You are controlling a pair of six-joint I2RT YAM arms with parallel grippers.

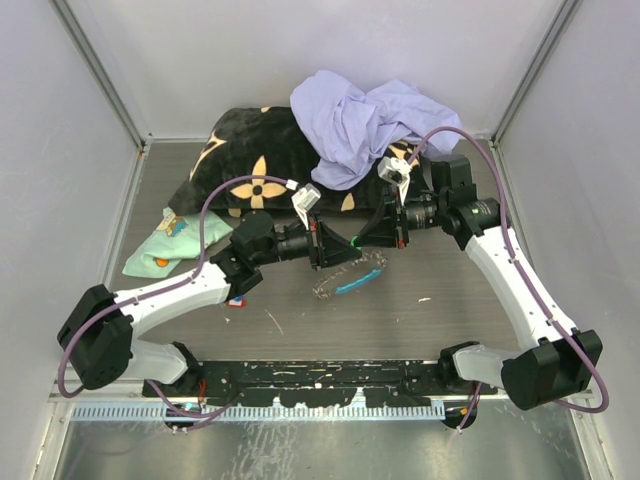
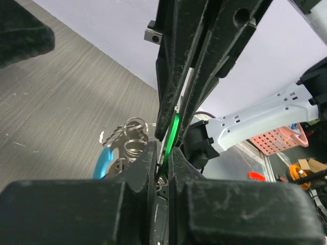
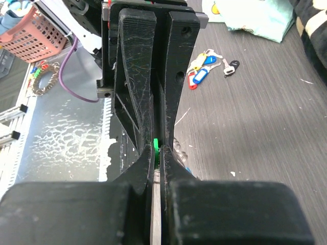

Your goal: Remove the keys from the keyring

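Note:
Both grippers meet tip to tip above the mid-table. In the left wrist view, a thin green tag [image 2: 172, 133] stands edge-on between the black fingers of my right gripper and runs down between the pads of my left gripper. My right gripper is also shut on the green tag [image 3: 156, 148]. Below them hangs the keyring, a loop of metal links [image 1: 325, 288] with a blue part [image 1: 358, 283]. Wire rings [image 2: 134, 147] show in the left wrist view. How the tag joins the loop is hidden.
Loose keys with colored tags [image 3: 201, 75] lie on the table beside the left arm. Behind are a dark patterned cushion [image 1: 250, 155], a lilac cloth [image 1: 350, 125] and a mint cloth [image 1: 165, 245]. The front right tabletop [image 1: 450, 320] is mostly clear.

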